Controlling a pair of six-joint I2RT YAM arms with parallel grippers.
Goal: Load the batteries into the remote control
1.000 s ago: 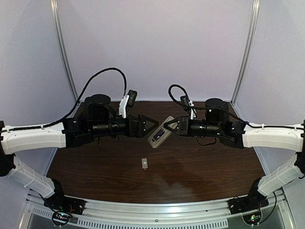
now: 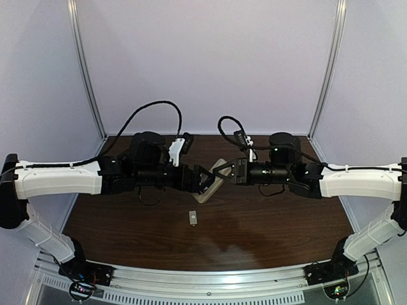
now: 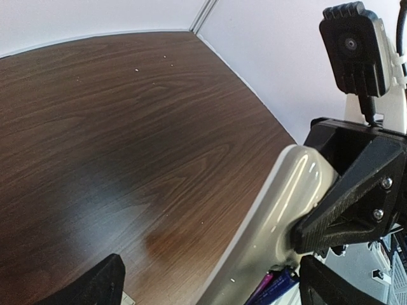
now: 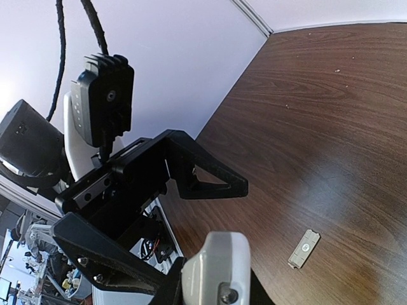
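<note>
The pale remote control (image 3: pixel 261 222) hangs tilted above the table, my right gripper (image 2: pixel 222 170) shut on it. In the left wrist view blue and pink batteries (image 3: pixel 273 289) lie in its open compartment, partly out of frame. My left gripper (image 2: pixel 203 181) is open, its fingertips over the remote's lower part in the top view; whether they touch it is unclear. In the right wrist view the remote's end (image 4: pixel 216 267) shows at the bottom. A small battery cover (image 2: pixel 193 217) lies on the table below the grippers.
The dark wooden table (image 2: pixel 292 235) is otherwise clear, enclosed by pale walls at the back and sides. Both arms' cables loop above the grippers.
My left gripper has moved right and slightly down onto the remote, covering its compartment in the top view. My right gripper and the remote have shifted slightly left.
</note>
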